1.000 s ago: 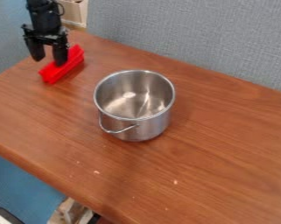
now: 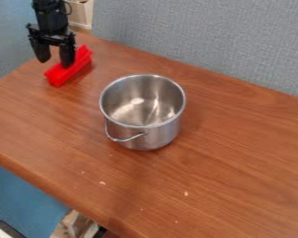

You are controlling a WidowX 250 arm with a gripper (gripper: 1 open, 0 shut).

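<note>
A black gripper (image 2: 55, 54) is at the upper left, open, its fingers low over a long red block (image 2: 70, 69) that lies slanted near the table's far-left edge. Whether the fingers touch the block is unclear. A steel pot (image 2: 158, 125) with a wire handle stands upright near the middle of the wooden table (image 2: 226, 177), apart from the block.
A grey padded wall (image 2: 226, 37) runs along the back of the table. The table's left edge drops to a blue surface (image 2: 27, 200). The right and front of the tabletop are clear.
</note>
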